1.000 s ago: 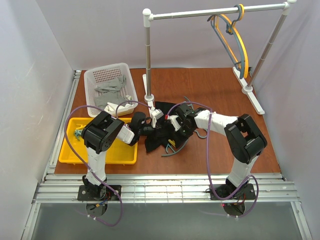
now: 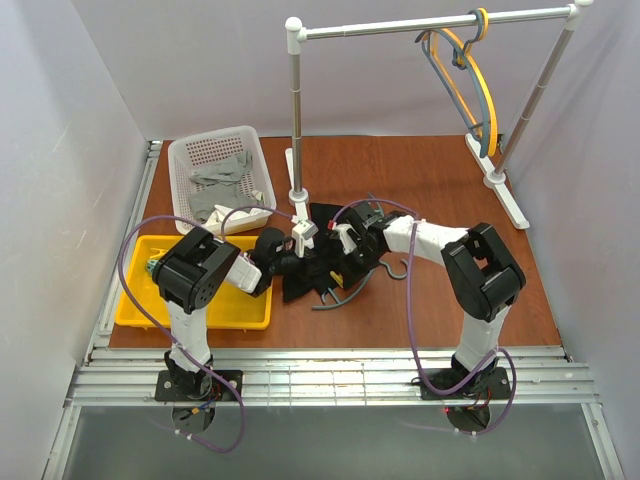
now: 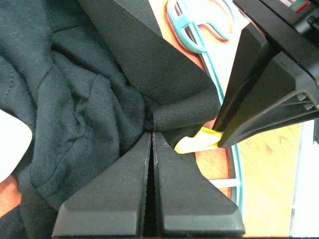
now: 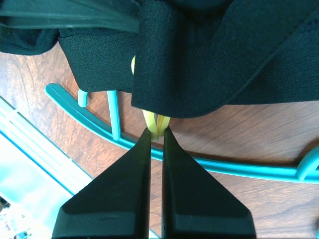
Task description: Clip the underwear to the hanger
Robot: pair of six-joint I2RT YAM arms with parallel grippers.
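Black underwear (image 2: 298, 285) lies bunched in the middle of the table over a teal-grey hanger (image 4: 234, 168), filling much of both wrist views. My left gripper is shut at a fold of its waistband (image 3: 184, 112); whether cloth is between the tips cannot be made out. My right gripper is shut on a yellow clip (image 4: 163, 122) that reaches under the edge of the underwear. In the left wrist view the right gripper's fingers stand just right of the left one's, at the clip.
A yellow tray (image 2: 220, 315) is at the front left, a white basket (image 2: 182, 170) with clothes behind it. A white rack (image 2: 435, 24) with grey and orange hangers stands at the back. The right side of the table is mostly clear.
The left arm has moved slightly left, and the underwear and hanger beneath have shifted a little left with it. The right arm has moved slightly left and toward the back.
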